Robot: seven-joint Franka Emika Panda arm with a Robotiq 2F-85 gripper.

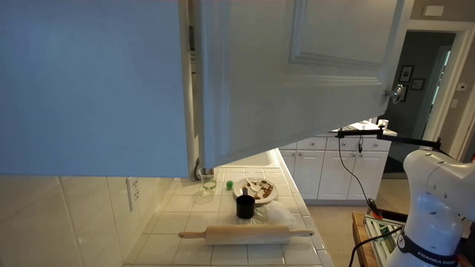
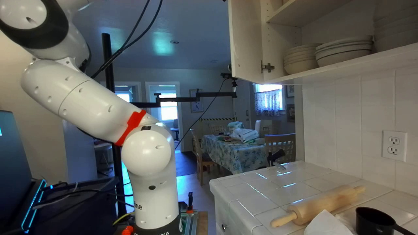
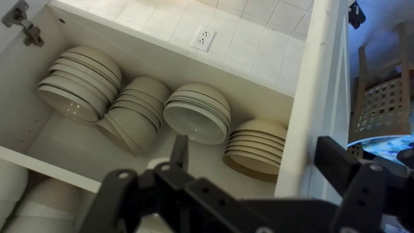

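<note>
The white cabinet door (image 3: 300,116) stands partly open. In the wrist view its free edge runs between the two widely spread fingers of my gripper. The gripper is open. Its right finger (image 3: 333,161) lies close to the door's outer face; contact cannot be told. The left finger (image 3: 180,153) is on the inner side, in front of the shelf. Exterior view 1 shows the door's outer face (image 1: 267,89) and round knob (image 1: 397,94). From exterior view 2 the door (image 2: 246,43) appears beside the open cabinet. My gripper is hidden or out of frame in both exterior views.
Several bowl stacks (image 3: 196,112) fill the cabinet shelf. Below, the tiled counter (image 1: 173,220) holds a rolling pin (image 1: 247,234), a black cup (image 1: 245,207), a plate of food (image 1: 238,192) and a glass (image 1: 208,182). A wall outlet (image 3: 203,38) sits under the cabinet.
</note>
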